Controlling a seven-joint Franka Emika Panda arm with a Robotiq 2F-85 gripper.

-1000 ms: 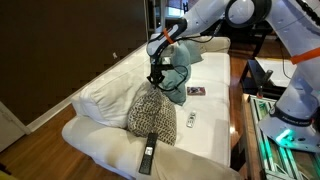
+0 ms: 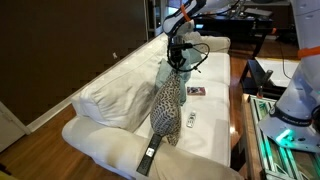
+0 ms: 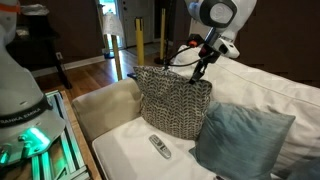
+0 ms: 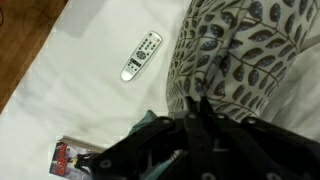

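Observation:
A grey leaf-patterned cloth or pillow (image 2: 166, 108) is drawn up into a narrow peak, and my gripper (image 2: 178, 64) is shut on its top. In exterior view 2 the patterned piece (image 3: 172, 108) spreads below the gripper (image 3: 197, 78), its lower edge near the white sofa seat. The wrist view shows its dark leaf print (image 4: 245, 50) running up to the gripper; the pinched bit is mostly hidden by the dark fingers.
Beside it lies a blue-grey pillow (image 3: 240, 138). A white remote (image 4: 141, 56) and a small picture-covered case (image 4: 75, 158) lie on the seat. A black remote (image 2: 150, 154) rests on the near sofa arm. Open seat surrounds the white remote.
My gripper has moved right and upward in exterior view 1, drawing the patterned piece with it. Its shape went from wide and slumped to tall and narrow.

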